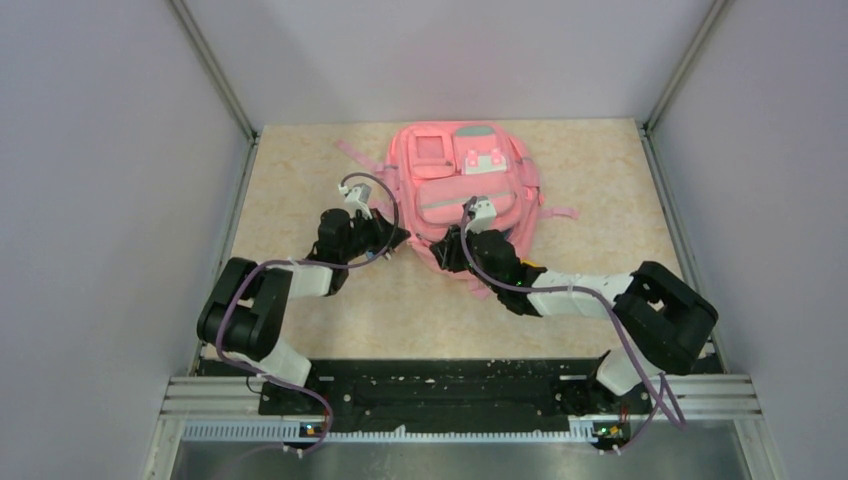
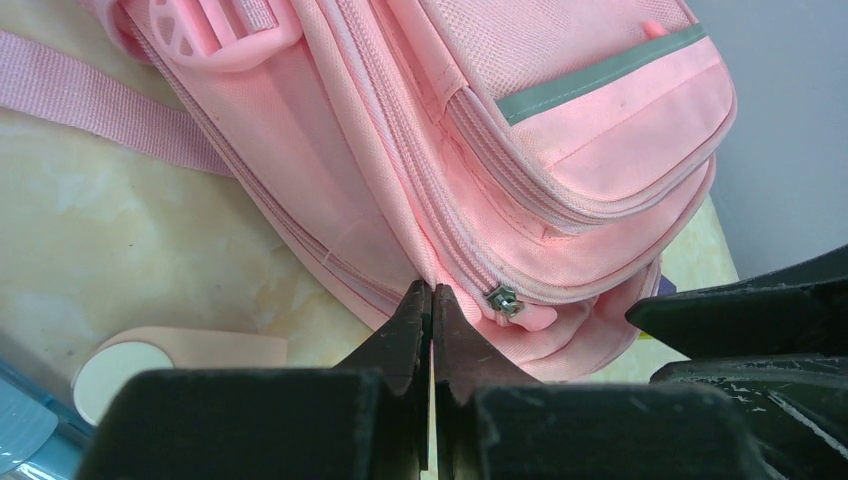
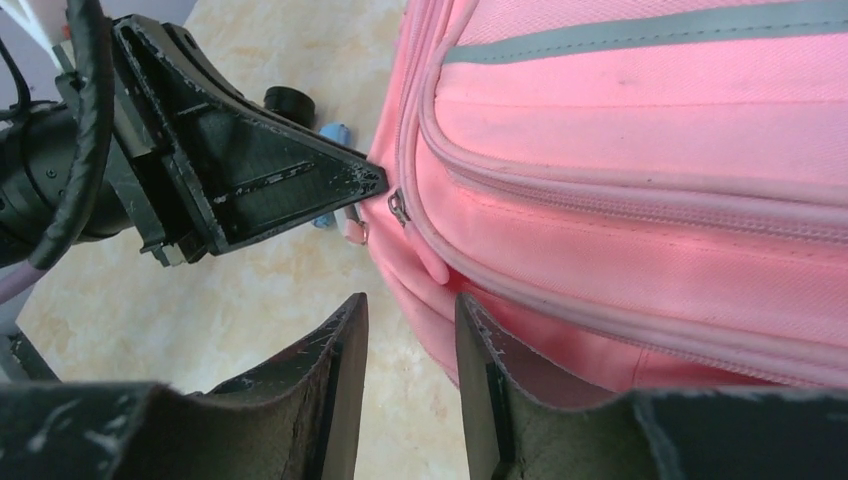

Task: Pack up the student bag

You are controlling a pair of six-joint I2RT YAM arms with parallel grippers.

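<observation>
The pink student bag (image 1: 457,165) lies flat at the table's back middle. My left gripper is shut on a fold of its fabric at the left front corner. Close to that grip, in the left wrist view, is a metal zipper slider (image 2: 505,300) with a pink pull tab (image 2: 535,318). The same pull tab (image 3: 428,255) hangs by the bag's seam in the right wrist view, a little beyond my right gripper. That gripper is open over the bag's front edge, its fingertips apart and nothing visible between them.
A blue object (image 2: 25,425) and a beige piece with a white round end (image 2: 122,378) lie left of the bag. A black knob-like top (image 3: 290,104) shows behind the left gripper. Table space (image 1: 400,325) in front is bare.
</observation>
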